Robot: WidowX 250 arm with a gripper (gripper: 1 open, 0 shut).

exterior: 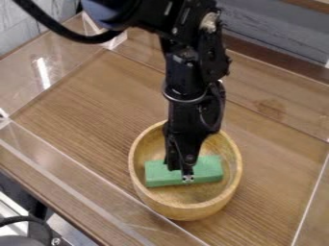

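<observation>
A green block (166, 176) lies inside a round wooden bowl (152, 203) at the lower middle of the camera view. The black gripper (188, 175) reaches down from above into the bowl, its tip at the block's middle, partly covering it. The gripper looks shut; whether anything is between its fingertips cannot be told at this size.
The bowl stands on a wooden table (90, 120) enclosed by clear low walls. Open table lies to the left and behind right of the bowl. Cables and dark hardware sit outside at the lower left.
</observation>
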